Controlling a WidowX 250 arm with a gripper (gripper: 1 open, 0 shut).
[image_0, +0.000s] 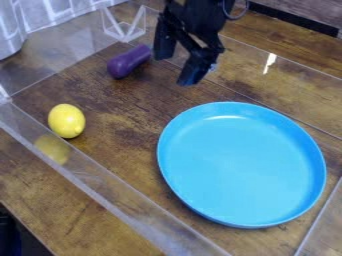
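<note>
My dark gripper (185, 62) hangs at the top centre, open, its fingers pointing down, to the right of a purple eggplant (127, 62) lying on the wooden surface. A yellow oval object (66, 120), like a lemon, sits at the left. A large blue plate (241, 160) fills the lower right.
A clear plastic wall (94, 195) runs along the left and lower front. A white wire item (126, 20) and a white object (11, 25) stand at the upper left. The wood between eggplant, lemon and plate is bare.
</note>
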